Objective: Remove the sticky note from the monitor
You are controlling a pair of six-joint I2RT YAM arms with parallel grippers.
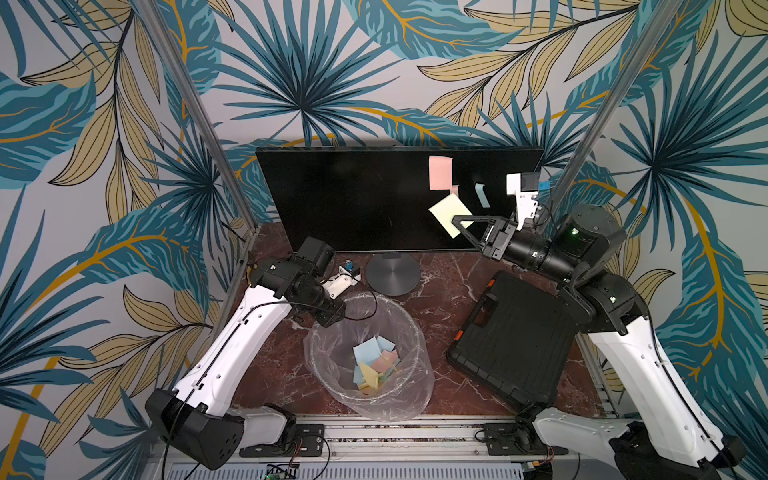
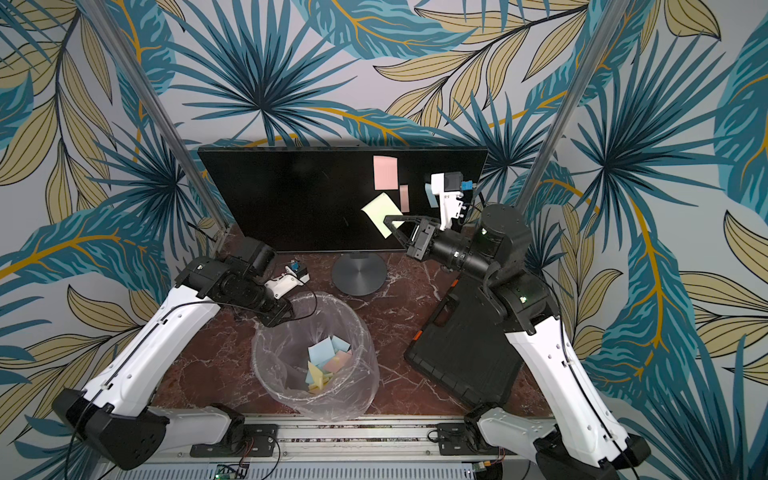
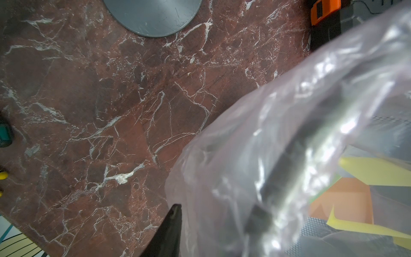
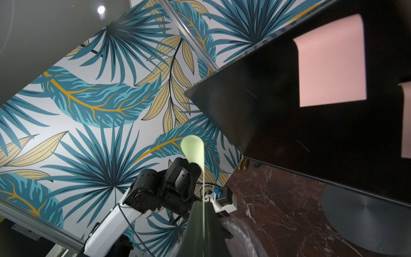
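Observation:
My right gripper point(image 1: 464, 224) is shut on a pale yellow sticky note point(image 1: 448, 211), held in front of the monitor point(image 1: 344, 200). On the screen's right part are a large pink note point(image 1: 440, 172), a narrow pink strip point(image 2: 404, 197) and a small pale blue strip point(image 1: 481, 194). My left gripper point(image 1: 336, 308) is low at the rim of the lined bin point(image 1: 412, 352); in the left wrist view the plastic liner point(image 3: 256, 162) fills much of the view, and the fingers' grip is mostly hidden.
Loose coloured notes point(image 1: 369, 364) lie in the bin. A black case point(image 1: 512, 336) lies on the right of the marble table, left of which is the monitor stand point(image 1: 392, 276). Small tools lie at the back left.

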